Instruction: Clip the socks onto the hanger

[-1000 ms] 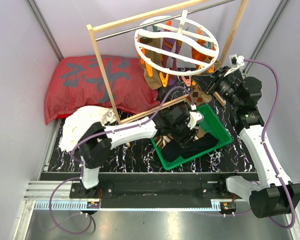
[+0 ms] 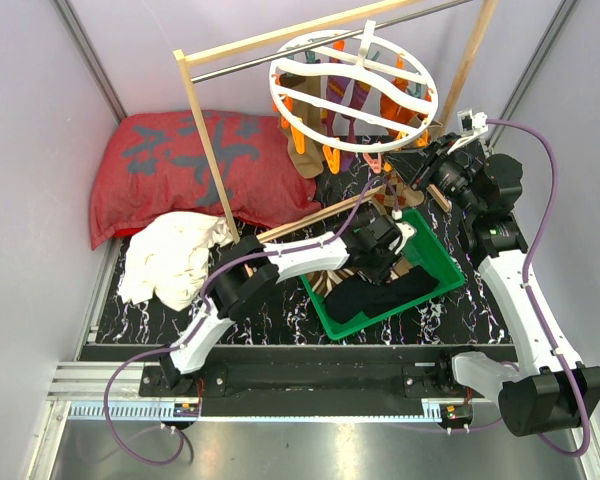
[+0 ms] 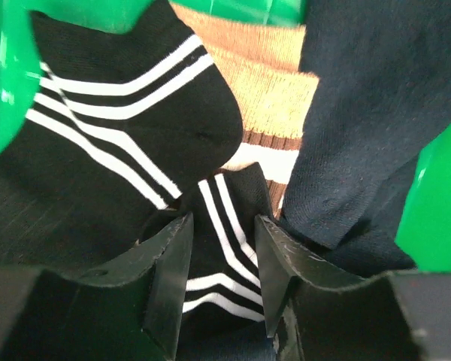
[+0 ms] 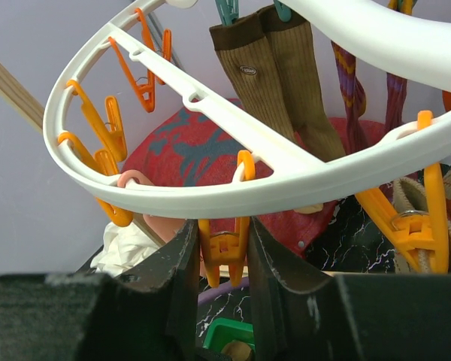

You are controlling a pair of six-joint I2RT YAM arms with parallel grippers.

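Note:
My left gripper is down in the green basket [image 2: 435, 250], part open, its fingers on either side of a black sock with white stripes [image 3: 225, 226]; more black socks [image 3: 368, 113] and a tan striped one [image 3: 270, 105] lie around it. My right gripper is shut on an orange clip [image 4: 224, 248] hanging from the white round hanger [image 4: 308, 192]. Olive socks [image 4: 263, 75] and purple socks [image 4: 349, 98] hang from other clips.
A wooden frame [image 2: 210, 160] carries the hanger. A red cushion [image 2: 180, 175] and a white cloth [image 2: 165, 260] lie on the left of the dark marble surface.
My left arm has shifted a little to the right, and its gripper has moved slightly within the basket. The right arm has stayed in place at the hanger.

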